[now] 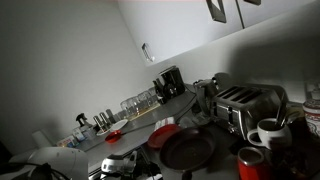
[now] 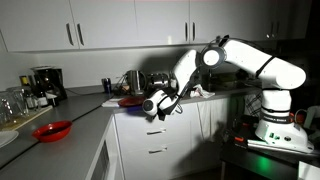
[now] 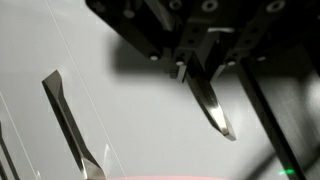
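White drawer fronts (image 2: 133,125) with metal handles lie below the counter. In the wrist view, one handle (image 3: 212,112) runs down from beneath my gripper, its upper end hidden by the dark finger parts. A second handle (image 3: 70,125) is apart from the gripper, to the left. Exterior view 2 has the gripper (image 2: 155,112) pointing down in front of the upper drawer, close to its handle (image 2: 156,131). How wide the fingers stand, and whether they touch the handle, cannot be made out.
Above the drawers, the counter holds a dark pan (image 1: 188,149), a toaster (image 1: 248,106), a white mug (image 1: 270,134) and a red can (image 1: 252,163). A red bowl (image 2: 52,131) sits on the left counter. Open floor (image 2: 195,160) lies in front of the drawers.
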